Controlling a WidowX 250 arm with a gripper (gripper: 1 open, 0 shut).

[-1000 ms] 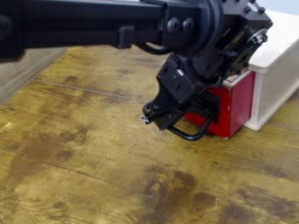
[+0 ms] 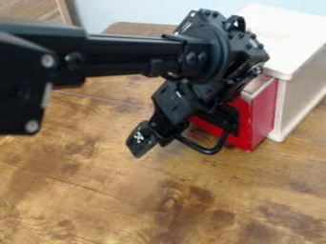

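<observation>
The black gripper [image 2: 151, 135] hangs low over the wooden floor [image 2: 76, 191], angled down and to the left, just in front of a red box [image 2: 254, 112] with a pale rim. Its fingertips are dark and close to the wood; I cannot make out the gap between them clearly, and I see no object held. The arm crosses the upper left of the view and hides part of the red box.
A white box or cabinet [image 2: 295, 76] stands at the right behind the red box, against a pale wall. A wooden edge lies at the upper left. The floor at the left and front is clear.
Since a second ago the gripper's fingertips have moved left and somewhat down, and the wrist and arm have come lower in the view. The boxes look unmoved.
</observation>
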